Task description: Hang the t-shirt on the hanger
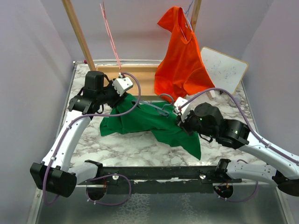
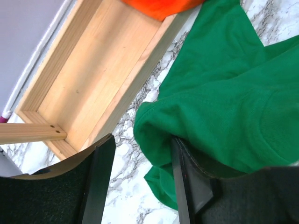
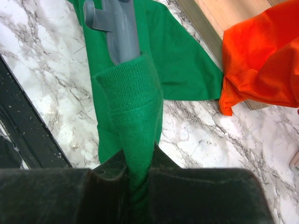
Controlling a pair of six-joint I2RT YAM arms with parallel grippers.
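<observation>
The green t-shirt (image 1: 163, 135) lies spread between both arms over the marble table. A grey plastic hanger (image 3: 121, 42) sits in its neck area, the green ribbed collar pulled over one end. My right gripper is shut on that collar fabric. My left gripper stands part open at the shirt's left side, a green fold (image 2: 156, 121) beside and behind its right finger; whether any cloth lies between the fingers is unclear, though the gap looks mostly empty.
A wooden frame (image 1: 126, 70) stands behind, with an orange shirt (image 1: 182, 60) hung on its right and a pink cord (image 1: 110, 35) dangling at left. A whiteboard (image 1: 219, 70) lies at back right. The front of the table has some bare marble.
</observation>
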